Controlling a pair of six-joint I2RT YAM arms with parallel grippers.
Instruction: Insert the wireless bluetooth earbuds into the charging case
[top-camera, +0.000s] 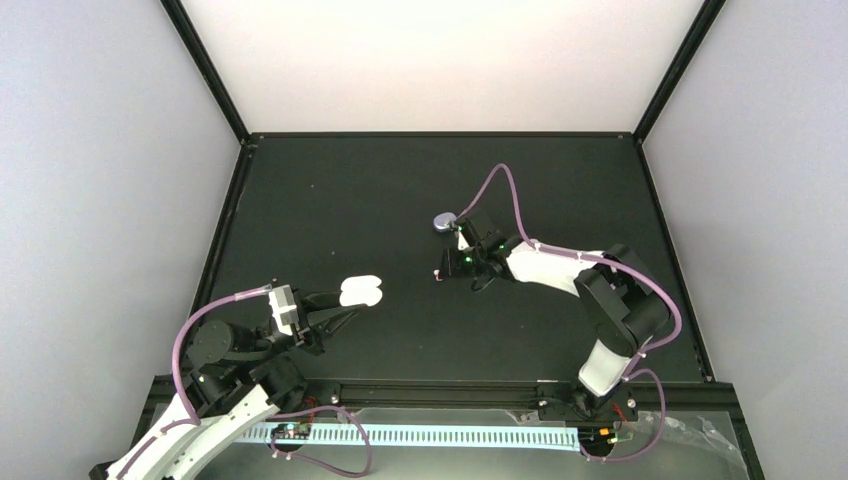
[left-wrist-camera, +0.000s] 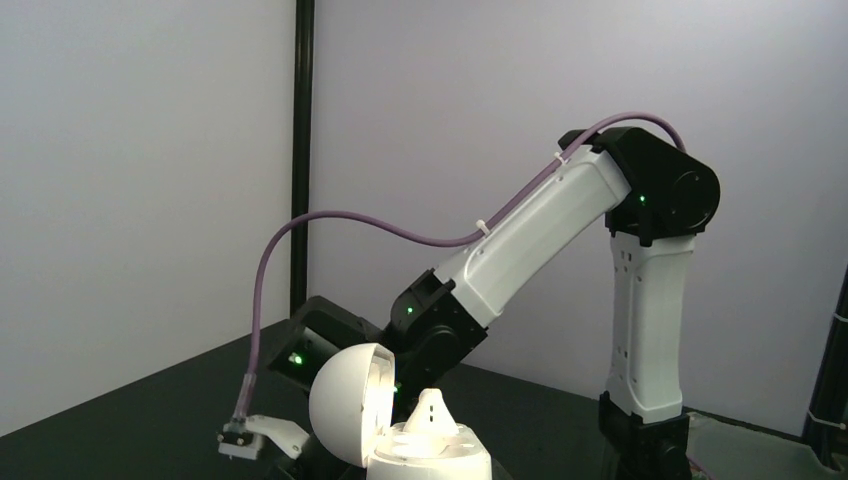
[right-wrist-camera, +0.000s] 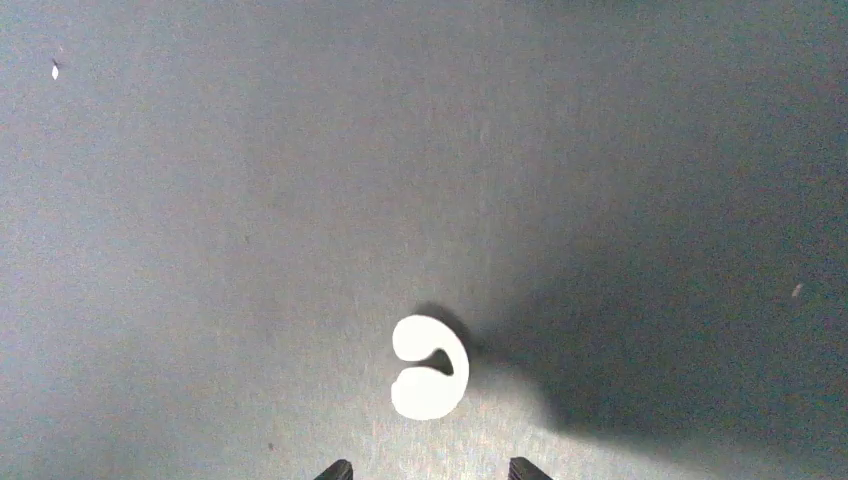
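My left gripper (top-camera: 330, 308) is shut on the white charging case (top-camera: 360, 291), raised at the left front. In the left wrist view the case (left-wrist-camera: 430, 460) has its lid (left-wrist-camera: 340, 400) open and a white piece standing up inside. My right gripper (top-camera: 448, 266) points down near the middle of the table. In the right wrist view a small white earbud (right-wrist-camera: 428, 395) lies on the dark table, just beyond its two fingertips (right-wrist-camera: 338, 470), which stand apart with nothing seen between them.
The dark tabletop (top-camera: 360, 190) is clear at the back and left. Walls and black frame posts (top-camera: 673, 80) bound it. A round silver object (top-camera: 444, 220) sits by the right wrist, with a purple cable looping from the wrist's camera.
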